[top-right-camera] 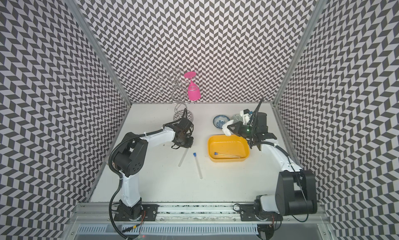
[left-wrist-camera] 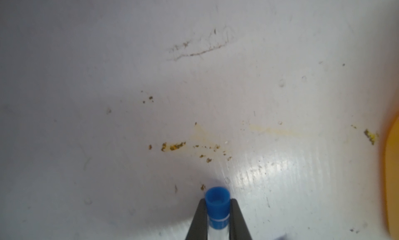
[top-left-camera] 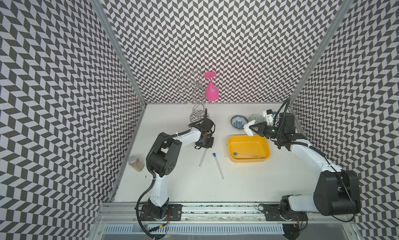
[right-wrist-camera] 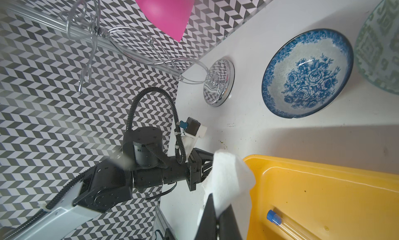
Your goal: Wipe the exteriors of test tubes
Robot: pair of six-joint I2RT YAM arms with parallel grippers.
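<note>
My left gripper is shut on a clear test tube (left-wrist-camera: 218,235), gripping it just by its blue cap (left-wrist-camera: 217,201). From above, the lower part of that held tube (top-left-camera: 202,158) lies along the white table, its cap end hidden under the gripper. A second test tube (top-left-camera: 219,167), blue-capped, rests on the table to its right. Inside the yellow tray, a further blue-capped tube (top-left-camera: 247,155) lies along the front side. Above the tray's back edge, my right gripper is shut on a white cloth (right-wrist-camera: 228,181).
The yellow tray (top-left-camera: 232,147) stands right of the loose tubes. Behind it are a blue floral bowl (top-left-camera: 239,122) and a green patterned dish (right-wrist-camera: 384,52). A metal rack (top-left-camera: 197,99) holds a pink goblet (top-left-camera: 212,92); a jar (top-left-camera: 136,163) sits far left. The front table is clear.
</note>
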